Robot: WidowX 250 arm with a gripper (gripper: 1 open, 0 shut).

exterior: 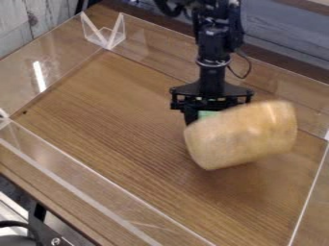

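A wooden bowl (241, 135) is tipped up and blurred in the right middle of the camera view. The black arm comes down from the top centre to my gripper (206, 108), which is at the bowl's upper left. The fingertips are largely hidden behind the bowl, so I cannot see what is between them. A small part of a green object (206, 116) shows below the gripper, mostly covered by the bowl.
The wooden table (110, 135) is bare on the left and in the front. A clear rack-like piece (103, 31) stands at the back left corner. The table's raised edges border the area.
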